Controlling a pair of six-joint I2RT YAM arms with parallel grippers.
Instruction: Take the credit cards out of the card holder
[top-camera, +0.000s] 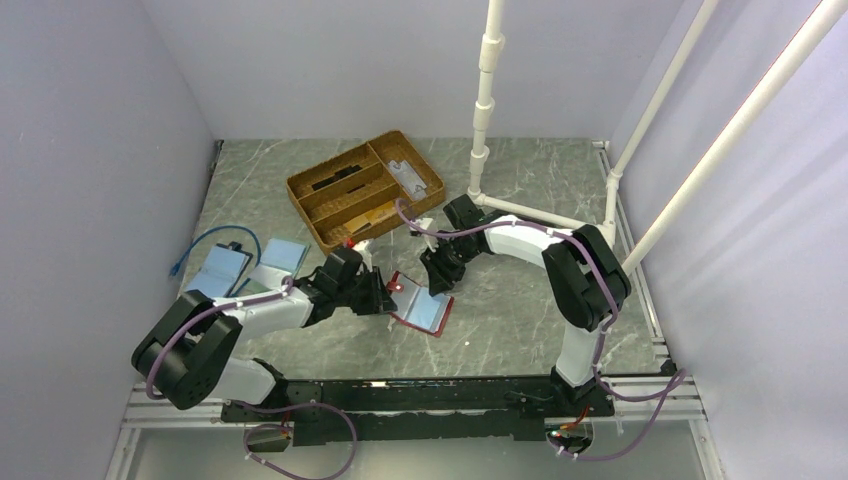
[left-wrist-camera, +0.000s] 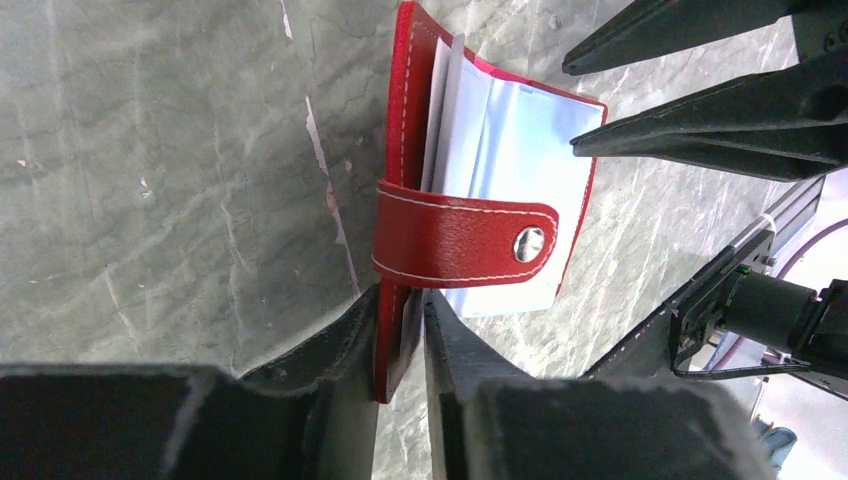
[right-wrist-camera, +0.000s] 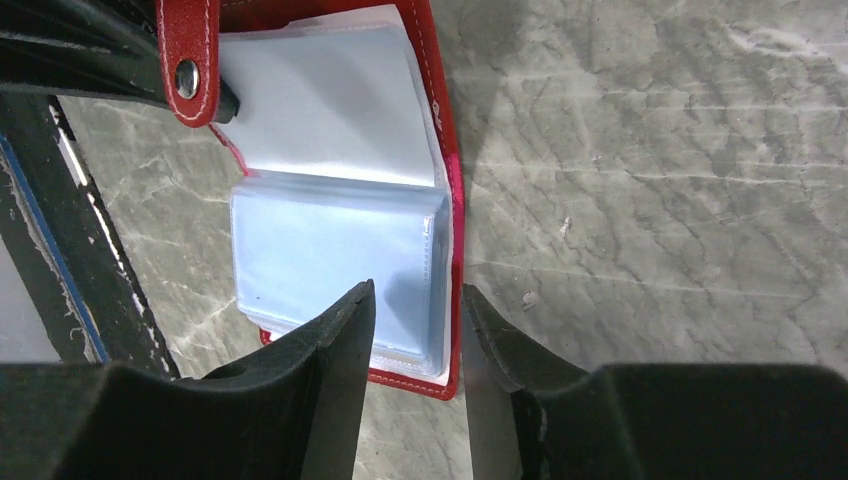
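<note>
The red card holder (top-camera: 424, 310) lies open on the marble table between my grippers, with pale sleeves (right-wrist-camera: 335, 260) and a red snap strap (left-wrist-camera: 460, 235). My left gripper is at the holder's red edge beside the strap; the edge sits between its part-open fingertips. My right gripper is part open, its fingertips over the lower end of the pale sleeves and the red border. I cannot tell any separate card apart from the sleeves.
A wooden divided box (top-camera: 330, 210) stands behind. Open blue folders (top-camera: 218, 272) and a blue cable lie at the left. White pipes (top-camera: 530, 212) frame the back right. The front middle of the table is clear.
</note>
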